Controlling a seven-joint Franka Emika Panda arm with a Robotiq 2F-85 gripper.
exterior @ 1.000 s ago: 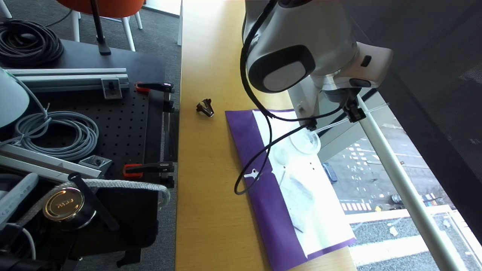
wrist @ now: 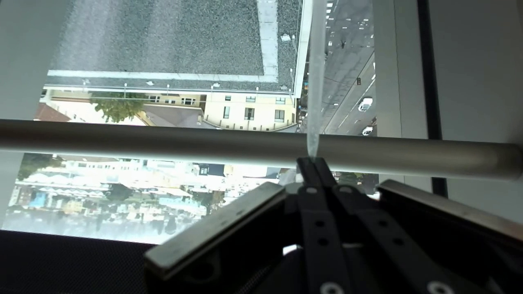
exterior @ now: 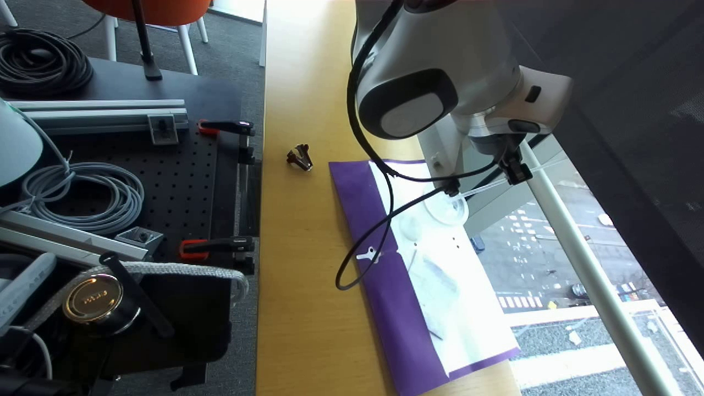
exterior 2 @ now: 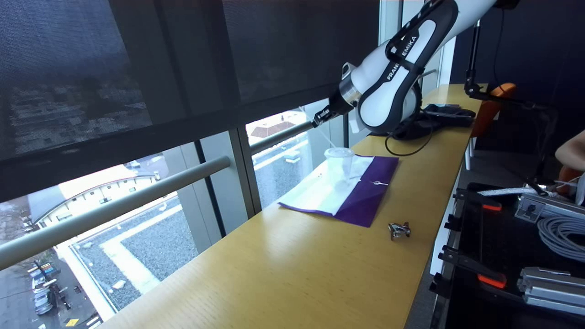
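Note:
A clear plastic cup with a lid [exterior 2: 338, 164] stands upright on the white and purple sheet. My gripper [exterior 2: 314, 125] is above the cup, toward the window. Its fingers are shut on a translucent straw [wrist: 316, 73], which meets the fingertips in the wrist view. Slanting down from the gripper, the lower part of the straw [exterior 2: 327, 137] reaches the cup's lid. Whether its end sits in the lid's hole cannot be made out. From the other side, the cup's lid [exterior: 449, 207] shows partly under the arm, with the gripper [exterior: 518, 174] to its upper right.
A window rail [wrist: 147, 139] runs just beyond my gripper. On the purple part of the sheet [exterior: 396, 317] lies a small white key-like piece [exterior: 367, 254]. A staple remover [exterior: 301, 158] rests on bare wood. A black cable [exterior: 369, 227] loops over the sheet. The near black table holds coiled cables, clamps and metal rails.
My gripper has shifted slightly left and down in exterior view 1, and the straw has moved with it. The cable loop has swung a little. The cup and sheet stay in place.

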